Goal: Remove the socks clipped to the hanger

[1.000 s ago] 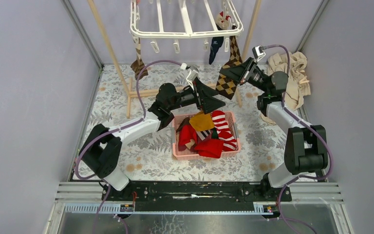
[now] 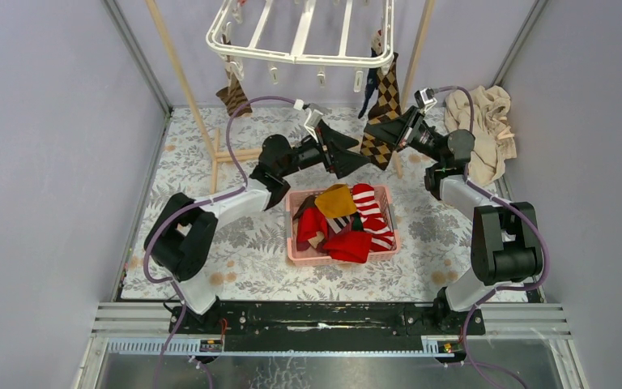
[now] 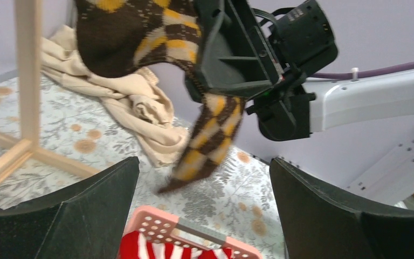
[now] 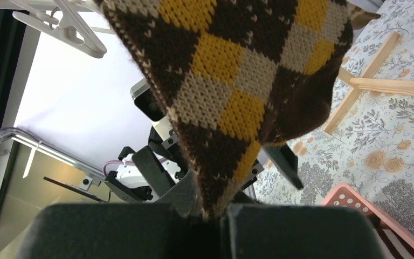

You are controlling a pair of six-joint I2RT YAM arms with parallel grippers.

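Observation:
A brown, yellow and beige checkered sock [image 2: 388, 91] hangs at the right side of the white hanger [image 2: 296, 58]; whether its top is still clipped cannot be told. My right gripper is shut on this sock's edge, and the knit rises out of frame in the right wrist view. Facing it, my left gripper [image 2: 361, 158] stands open just below and left of the sock, nothing between its fingers. In the left wrist view the sock's free end [image 3: 207, 143] dangles beyond those fingers. Another brown patterned sock [image 2: 234, 96] hangs at the hanger's left, and a dark blue one [image 2: 368, 91] behind.
Under the arms stands a pink basket [image 2: 290, 246] with several red, striped and mustard socks in it. A beige cloth [image 2: 478, 121] lies at the back right. Wooden stand legs [image 2: 180, 69] rise at both sides of the hanger. The patterned tabletop is bare at the left front.
The hanger has swung and turned, shifting slightly left; the left sock has swung about, and the blue sock is now partly hidden behind the checkered one. My right gripper has kept the checkered sock, moving slightly.

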